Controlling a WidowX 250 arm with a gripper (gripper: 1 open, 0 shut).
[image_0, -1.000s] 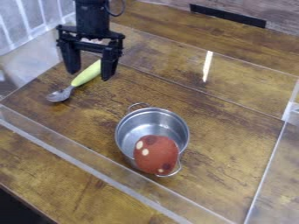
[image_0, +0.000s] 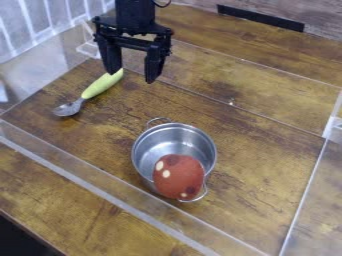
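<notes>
My black gripper (image_0: 131, 60) hangs at the top left, open, above and just behind a pale green, long object (image_0: 103, 85). A silver spoon (image_0: 70, 107) lies left of that object. A steel pot (image_0: 171, 140) stands in the lower middle with a red, dark-spotted round object (image_0: 179, 176) at its front.
The wooden table (image_0: 267, 120) is clear on the right and at the lower left. Clear panels edge the workspace at the left and right.
My gripper has risen back and shifted right, away from the spoon. The white streak seen a second ago at the upper right no longer shows. The pot is unchanged.
</notes>
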